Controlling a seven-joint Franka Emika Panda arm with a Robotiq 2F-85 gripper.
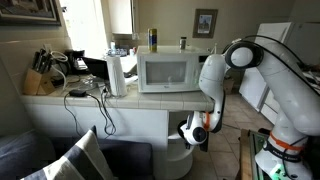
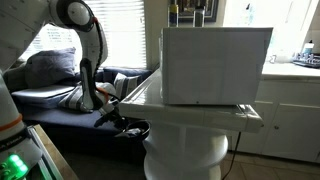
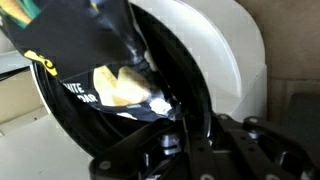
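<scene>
In the wrist view my gripper is shut at the edge of a round black bin (image 3: pixel 187 60). A black snack bag (image 3: pixel 75 45), printed with pale chips and lettering, lies across the bin's opening, and its crumpled end reaches close to my fingers. Whether the bag or the bin's rim is between the fingers is too dark to tell. Exterior view 2 shows the dark bin (image 2: pixel 138 139) off the floor, up beside the rounded white shelves, with the gripper at its left side. From exterior view 1 the gripper (image 1: pixel 189 143) is small, in front of the white shelving.
Rounded white shelves (image 1: pixel 178 160) stand close to the gripper, under the counter (image 1: pixel 130 101) with the white microwave (image 1: pixel 171 70). A dark sofa (image 1: pixel 120 158) with a striped cushion is nearby. Tiled floor lies open to the right.
</scene>
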